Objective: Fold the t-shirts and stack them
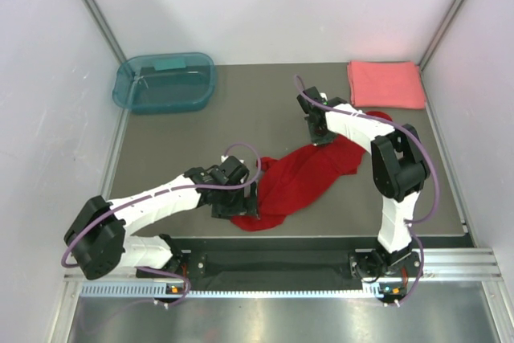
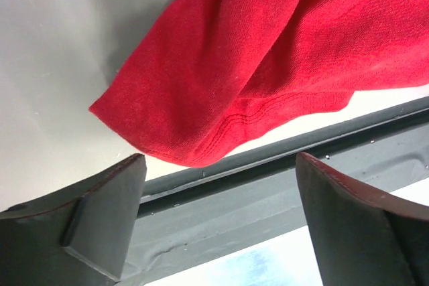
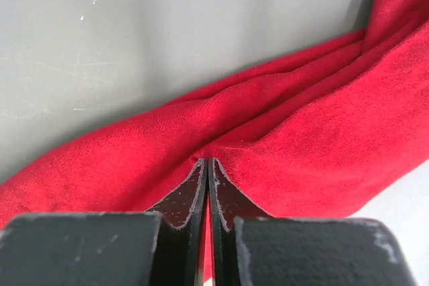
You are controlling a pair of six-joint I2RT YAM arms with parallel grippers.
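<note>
A rumpled red t-shirt (image 1: 305, 178) stretches diagonally across the table from front middle to back right. My left gripper (image 1: 237, 206) hangs open over its near end; in the left wrist view that end (image 2: 201, 78) lies between and beyond the spread fingers, near the table edge. My right gripper (image 1: 320, 132) is shut at the upper edge of the shirt; in the right wrist view its closed tips rest against the red fabric (image 3: 308, 165), and whether any cloth is pinched between them is unclear. A folded pink shirt (image 1: 385, 84) lies flat at the back right.
A teal plastic bin (image 1: 165, 102) sits at the back left. The grey table (image 1: 241, 110) is bare at the back middle and at the left in front of the bin. Walls enclose the sides and back, and a dark ledge runs along the front edge.
</note>
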